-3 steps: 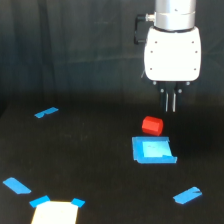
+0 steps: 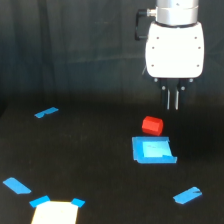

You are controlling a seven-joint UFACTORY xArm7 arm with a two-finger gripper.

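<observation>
A small red block (image 2: 152, 126) lies on the black table, right behind a blue-taped square (image 2: 140, 148) with a paler blue middle. The block is a short prism with several flat sides. My gripper (image 2: 173, 99) hangs from the white hand, above and to the right of the block in the image. Its two thin fingers point down with a narrow gap between them. Nothing shows in that gap, and the fingers do not touch the block.
Strips of blue tape lie at the far left (image 2: 46, 112), near left (image 2: 16, 186) and near right (image 2: 187, 195). A bright, pale sheet (image 2: 55, 213) with blue-taped corners sits at the front edge. A dark curtain (image 2: 70, 50) hangs behind. The table's middle left is clear.
My hand and gripper have moved slightly to the right and a little higher in the image. The finger gap looks slightly wider. The red block and taped square have stayed put.
</observation>
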